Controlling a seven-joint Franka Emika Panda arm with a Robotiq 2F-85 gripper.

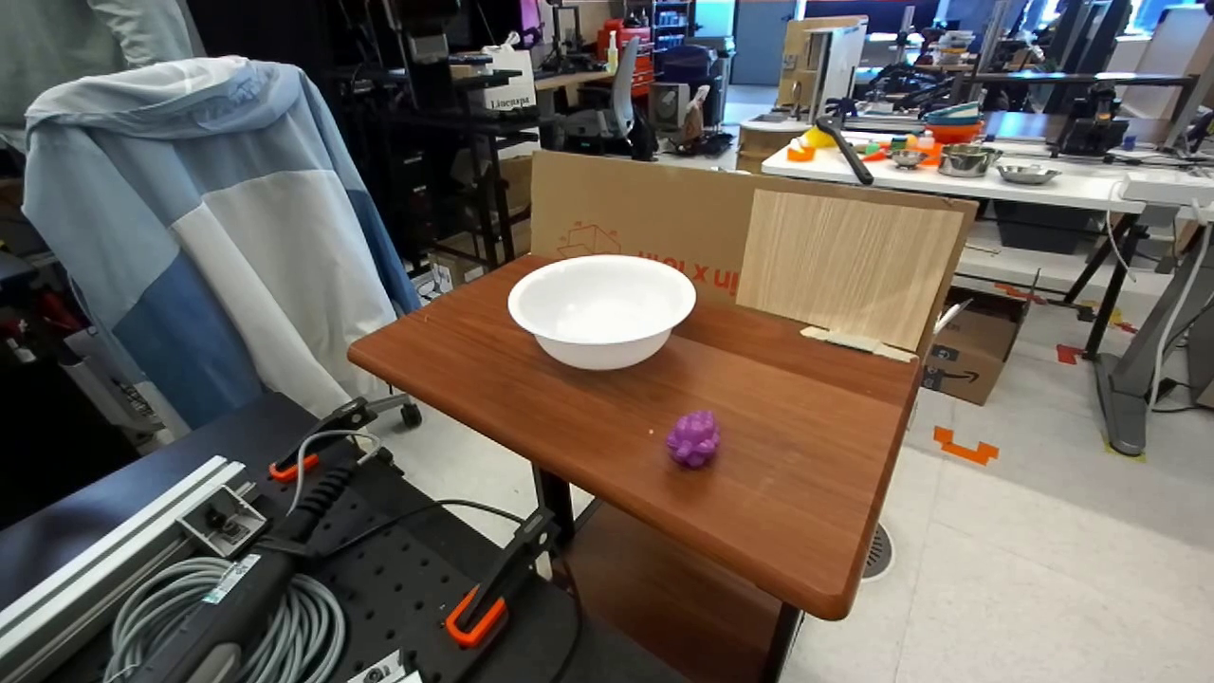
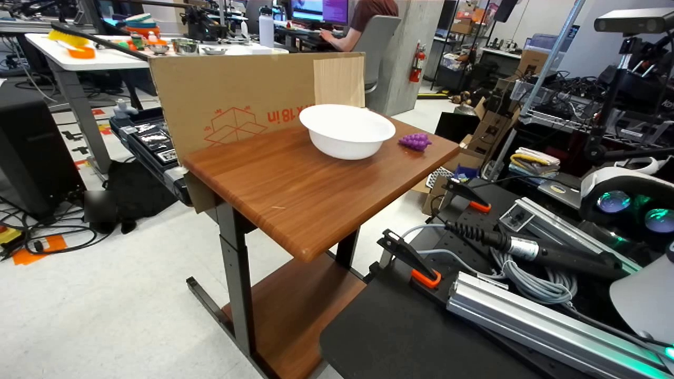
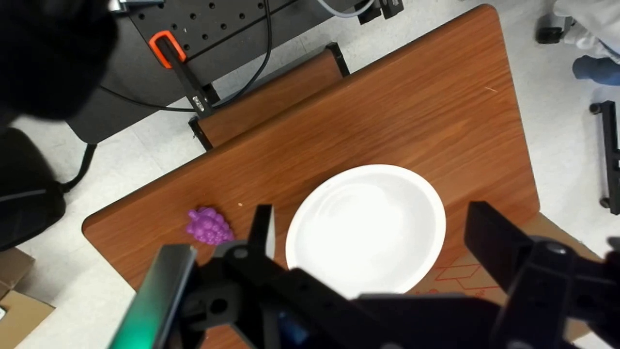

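A white bowl stands upright on the brown wooden table, and no contents show inside it. Toward one end of the tabletop lies a purple bunch of toy grapes, apart from the bowl. The wrist view looks down on both the bowl and the grapes. My gripper is open above the table, its fingers spread wide and the bowl visible below and between them. Nothing is held. The grapes lie beyond the left finger in that view. Exterior view 2 does not show the gripper.
A cardboard panel with a light wood sheet borders the table's back edge. Along the front is a black pegboard bench with orange-tipped clamps and coiled cable. Much of the tabletop is bare.
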